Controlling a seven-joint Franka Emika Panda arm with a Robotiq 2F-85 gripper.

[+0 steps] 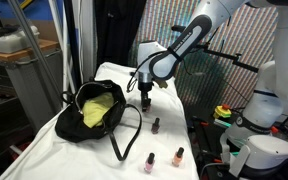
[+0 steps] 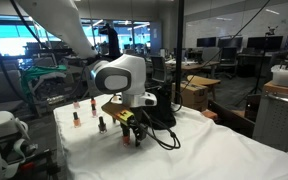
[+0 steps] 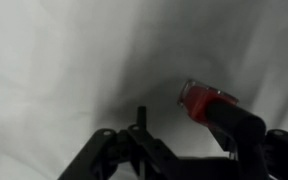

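Observation:
A small bottle with a red body and dark cap lies across the right side of the wrist view, close to the right finger. My gripper is part open, and a gap shows between its left finger and the bottle. In exterior view 1 the gripper is low over the far part of the white table, with the arm's white body above it. Exterior view 2 has the red bottle right beside the gripper. Blur hides whether any finger touches it.
A black bag with yellow cloth inside stands left of the gripper, its strap looping onto the table. Nearer are a dark bottle, a pink bottle and an orange bottle. The table's left front is clear.

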